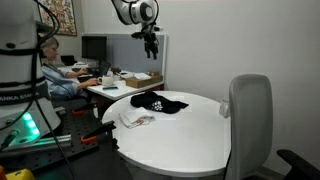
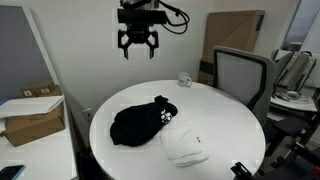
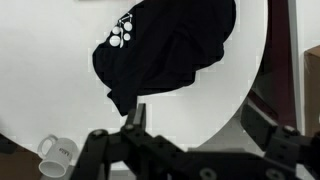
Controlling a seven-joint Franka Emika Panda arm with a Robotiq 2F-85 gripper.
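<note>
My gripper hangs high over the far side of the round white table, pointing down. Its fingers stand wide apart in the wrist view, with nothing between them. A black garment lies crumpled on the table below, a white print showing on it in the wrist view; the same black garment is left of centre in exterior view 2. Apart from it, nearer the front, lies a folded white cloth, also seen as a white cloth in exterior view 1. The wrist view does not show that cloth.
A white mug stands near the table's edge. One grey chair is close beside the table. Another arm stands at the left front. Boxes rest on a side desk. Much of the tabletop is clear.
</note>
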